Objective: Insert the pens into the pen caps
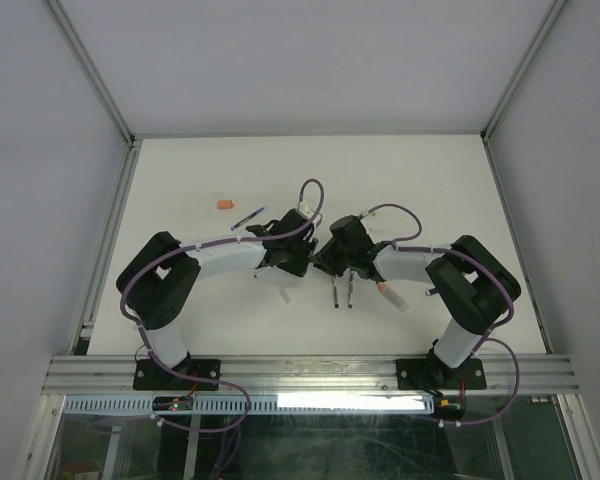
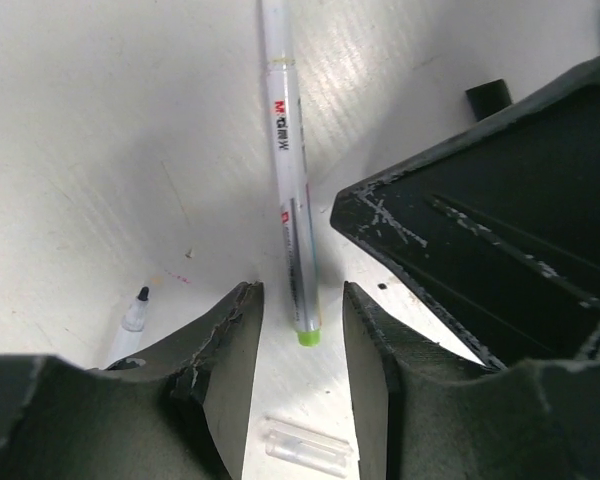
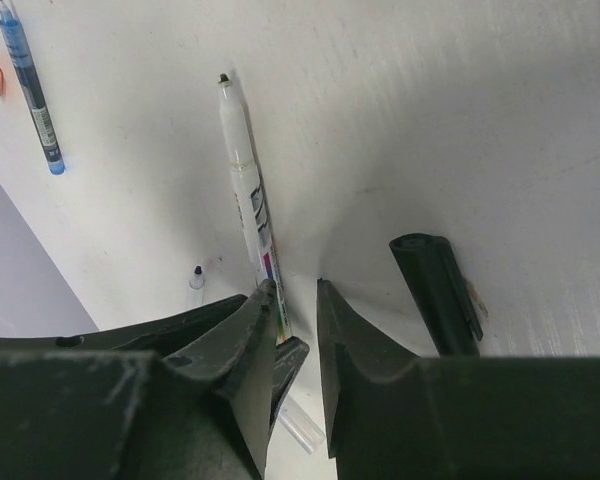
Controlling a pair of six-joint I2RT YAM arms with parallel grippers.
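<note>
In the left wrist view a white pen with a green end lies on the table, running between the open fingers of my left gripper. No grip on it shows. The same pen appears in the right wrist view with its dark tip pointing away; a left finger covers its lower end. My right gripper is partly open, and a clear cap shows between its fingers. Just right of it lies a black cap. From above, both grippers meet at mid-table, their tips close together and hard to make out.
Two dark-ended pens lie beneath the right arm. A blue pen and an orange piece rest at the back left. A clear cap lies near the left fingers. The far table is mostly clear.
</note>
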